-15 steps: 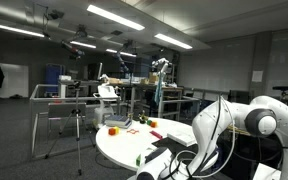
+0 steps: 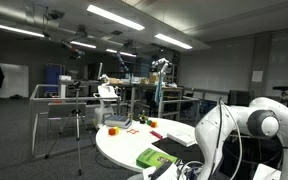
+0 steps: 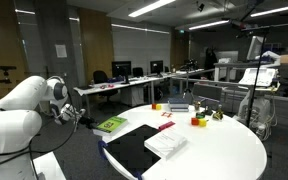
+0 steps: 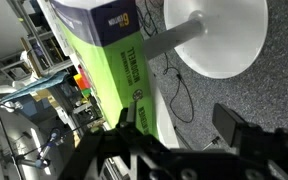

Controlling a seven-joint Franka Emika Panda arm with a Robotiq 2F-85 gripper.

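Note:
A green box (image 4: 119, 75) with dark lettering fills the left middle of the wrist view. It lies at the edge of the white table; exterior view 2 shows this green box (image 3: 111, 124) at the table's left end. My gripper is open, its dark fingers apart at the bottom of the wrist view, with no object visible between them. In exterior view 1 the gripper (image 2: 166, 171) is low in the frame, in front of the green box (image 2: 156, 157); its fingertips are hard to make out there.
The white table (image 3: 229, 155) carries a black mat (image 3: 134, 150), a white box (image 3: 164, 143), a red item (image 3: 166, 126) and small coloured blocks (image 3: 199, 122). Beneath the table a white round base (image 4: 219, 45) shows on the grey floor (image 4: 259, 90). A tripod (image 2: 79, 130) stands left of the table.
The arm has come down and away from the table edge. Much more of the green box shows in exterior view 1 than before, when the gripper covered most of it.

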